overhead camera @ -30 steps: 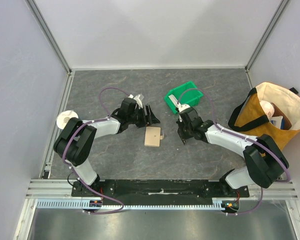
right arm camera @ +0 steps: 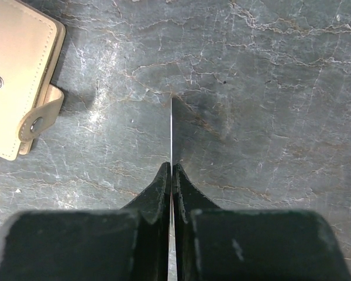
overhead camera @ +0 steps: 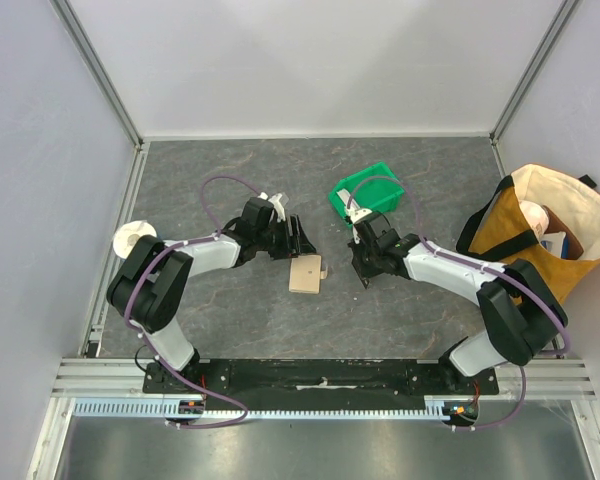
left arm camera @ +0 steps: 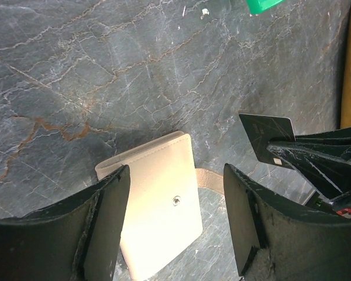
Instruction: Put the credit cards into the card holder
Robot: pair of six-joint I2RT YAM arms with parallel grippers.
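Note:
The tan leather card holder point(overhead camera: 304, 275) lies on the grey table, its strap with a snap sticking out to the right point(right arm camera: 11, 70). My left gripper is just above it, part open, nothing seen between its fingers. My right gripper is shut on a dark thin card, held on edge to the right of the holder; in the right wrist view it shows as a thin upright line.
A green bin point(overhead camera: 385, 195) stands at the back, right of centre. A yellow bag point(overhead camera: 545, 255) with items inside is at the right, and a white roll point(overhead camera: 135, 237) at the left edge. The table's left is mostly clear.
The right arm has shifted slightly left and down with the card. The left gripper has moved very little.

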